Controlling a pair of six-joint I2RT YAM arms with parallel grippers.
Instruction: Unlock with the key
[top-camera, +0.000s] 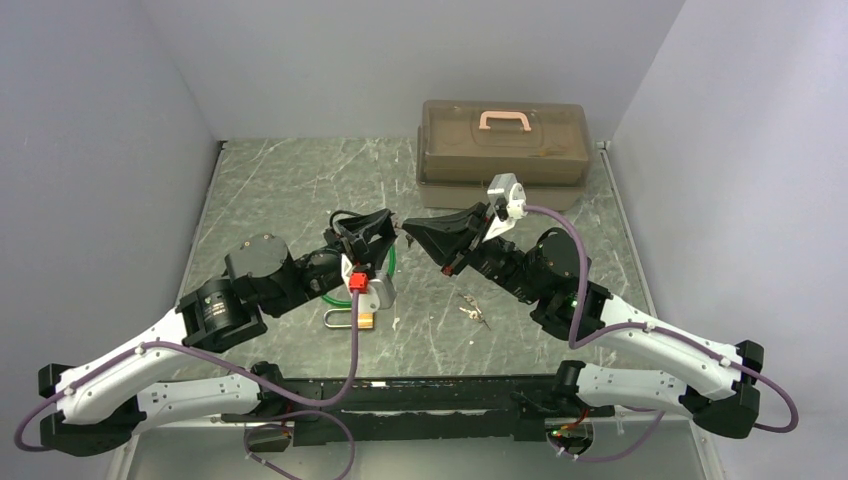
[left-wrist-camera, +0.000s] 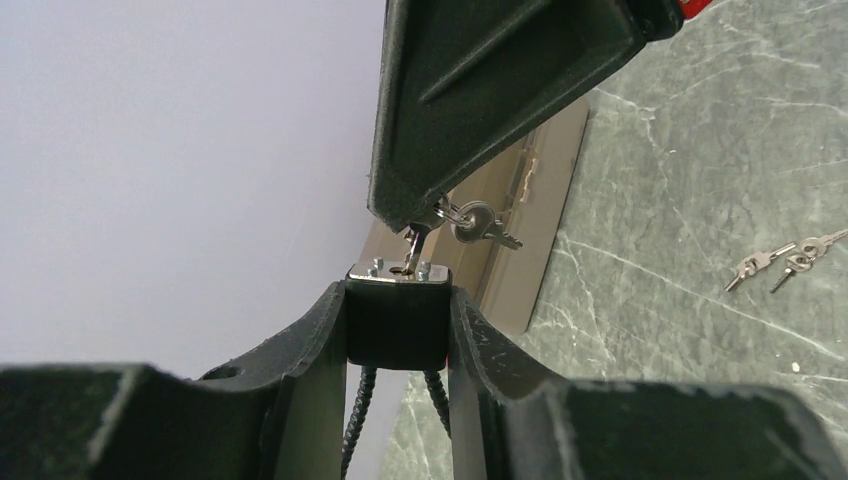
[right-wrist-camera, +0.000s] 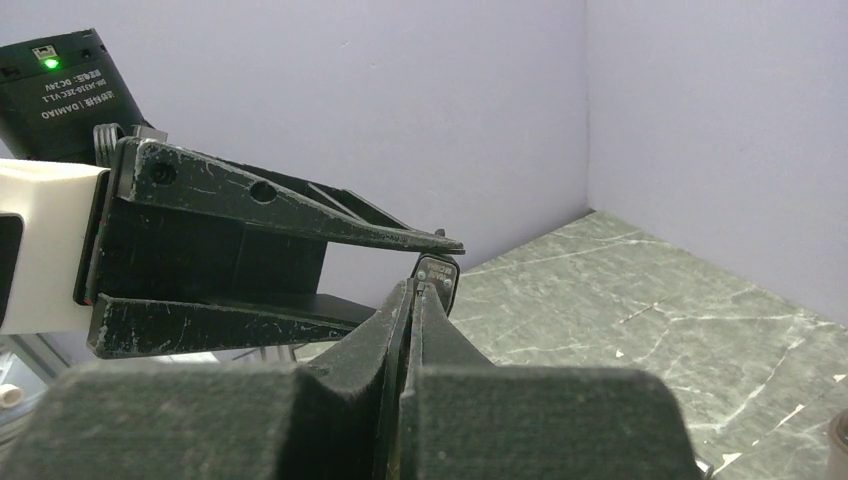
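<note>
My left gripper grips a black lock body (left-wrist-camera: 398, 315) with a dark braided cable (left-wrist-camera: 362, 410) below it. Just above, my right gripper is shut on a key (left-wrist-camera: 416, 240), whose tip is at the hole in the lock's metal top; how deep it sits is unclear. A second key (left-wrist-camera: 480, 222) hangs from its ring. In the top view the two grippers meet over the middle of the mat.
Loose keys (top-camera: 474, 312) lie on the marble surface (top-camera: 260, 180). A brass padlock (top-camera: 365, 320) and green cable (top-camera: 391, 262) lie below my left arm. A brown box (top-camera: 505, 150) stands at back right.
</note>
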